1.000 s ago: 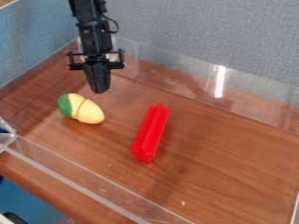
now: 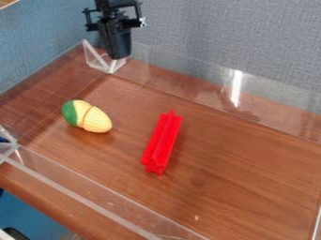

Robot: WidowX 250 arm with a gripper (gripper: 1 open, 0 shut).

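My black gripper (image 2: 115, 42) is raised at the top left, above the back corner of the wooden tray, and looks shut with nothing visible between its fingers. A toy corn cob (image 2: 90, 117), yellow with a green end, lies on the wood at the left. A long red ridged object (image 2: 162, 142) lies in the middle, to the right of the corn and well apart from it.
Clear plastic walls edge the wooden floor (image 2: 245, 183), with a white corner bracket at the back left and another at the left. The right part of the floor is clear. Textured grey and blue walls stand behind.
My gripper has risen from above the corn toward the top edge of the view. The corn and the red object have not moved.
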